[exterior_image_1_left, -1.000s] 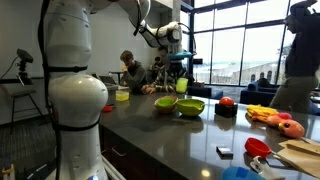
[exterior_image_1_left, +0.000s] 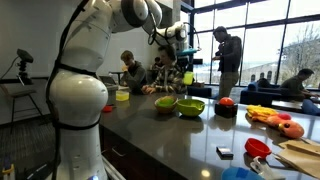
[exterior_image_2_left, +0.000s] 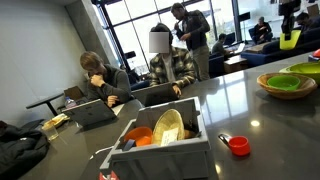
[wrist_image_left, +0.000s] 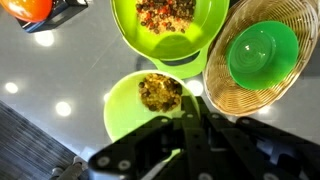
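Observation:
A light green cup (wrist_image_left: 122, 112) with brown bits in its bottom hangs from my gripper, which is shut on its rim. In exterior view 1 the cup (exterior_image_1_left: 188, 77) is up in the air above the green pan (exterior_image_1_left: 190, 108), and my gripper (exterior_image_1_left: 186, 66) is just over it. The wrist view shows red and dark bits lying in the green pan (wrist_image_left: 205, 22), close to the cup. Beside the pan, a wicker basket (wrist_image_left: 222, 92) holds a green bowl (wrist_image_left: 262, 55). In exterior view 2 the cup (exterior_image_2_left: 290, 39) is above the basket (exterior_image_2_left: 288, 93).
A dark pot with a red-orange thing (exterior_image_1_left: 226, 101) stands right of the pan. Red cups (exterior_image_1_left: 257, 147) and a blue item (exterior_image_1_left: 240, 173) lie nearer the front. A grey bin (exterior_image_2_left: 180, 153) holds several items. People sit and stand behind the table.
The cup, held in my gripper, has risen and shifted slightly to the right in exterior view 1. A standing person in the background has walked from the far right toward the middle.

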